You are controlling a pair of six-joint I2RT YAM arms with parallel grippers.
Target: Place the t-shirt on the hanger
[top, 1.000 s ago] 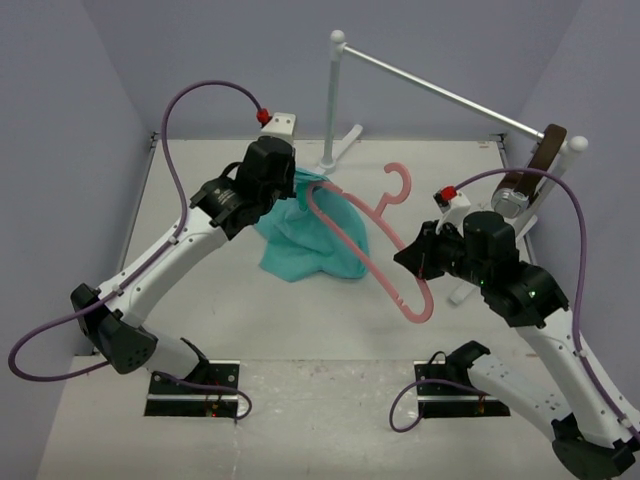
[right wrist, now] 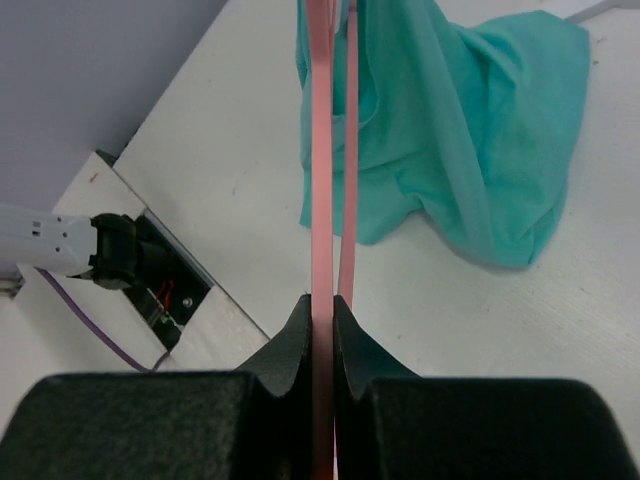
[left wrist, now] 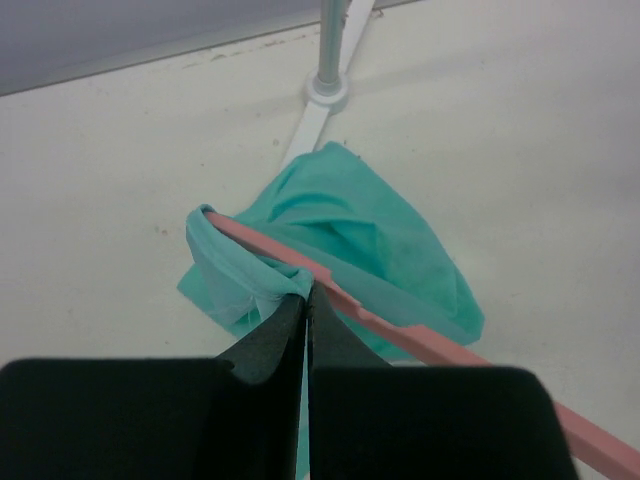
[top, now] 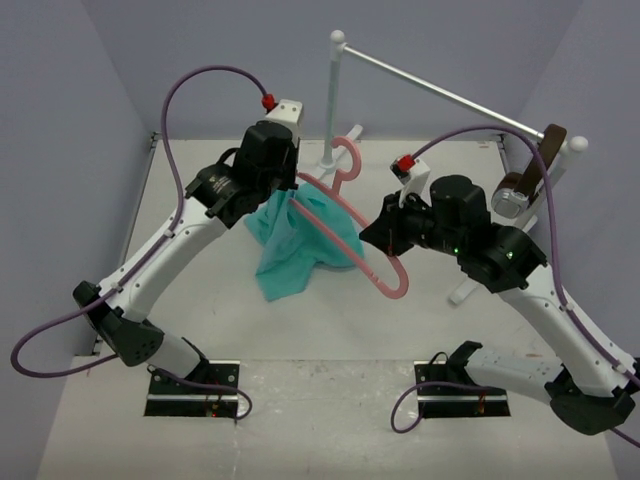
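The teal t-shirt (top: pixel 290 240) hangs crumpled from my left gripper (top: pixel 291 186), its lower part spread over the table. In the left wrist view, that gripper's fingertips are closed on a fold of cloth (left wrist: pixel 235 265). One end of the pink hanger (left wrist: pixel 370 318) reaches past these fingers, with teal cloth wrapped around its tip. My right gripper (top: pixel 372 238) is shut on the hanger (right wrist: pixel 322 240) near its other end, and the hanger's hook points to the back. How deep the tip sits inside the shirt is partly hidden.
A white rack with a high rail (top: pixel 440 90) stands at the back right. Its post base (left wrist: pixel 327 92) is just behind the shirt. A dark brown clamp (top: pixel 540 150) is fixed at the rail's right end. The front of the table (top: pixel 290 330) is clear.
My right gripper has carried the hanger left and slightly back, so its end now overlaps the cloth at my left gripper. The left gripper shifted slightly right and up.
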